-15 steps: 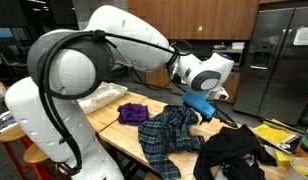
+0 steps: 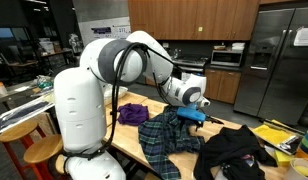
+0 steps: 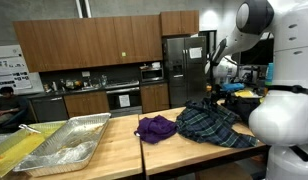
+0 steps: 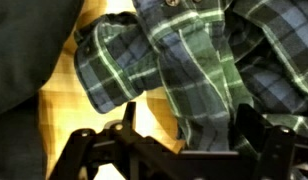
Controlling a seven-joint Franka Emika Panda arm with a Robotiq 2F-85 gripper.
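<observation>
A dark green-and-navy plaid shirt [image 2: 166, 138] lies crumpled across the middle of the wooden table, and the same shirt [image 3: 209, 122] shows in exterior view 2. Above its far part hangs my gripper [image 2: 189, 110], pointing down. In the wrist view the fingers of the gripper stand wide apart, open, with a long plaid fold [image 4: 194, 85] running beneath the gap. Nothing is gripped. A shorter plaid flap [image 4: 106, 68] spreads to the left over bare wood. Whether the fingertips touch the cloth, I cannot tell.
Black cloth [image 2: 232, 155] is heaped right of the shirt. A purple cloth [image 2: 132, 114] lies to its left. At the table's right end sit yellow items [image 2: 273, 135]. Foil-coloured trays [image 3: 69, 142] occupy the other end. Bare wood [image 3: 189, 150] shows along one edge.
My arm's elbow has swung right in exterior view 1, and the gripper has shifted left and lower over the shirt. The cloths look unmoved.
</observation>
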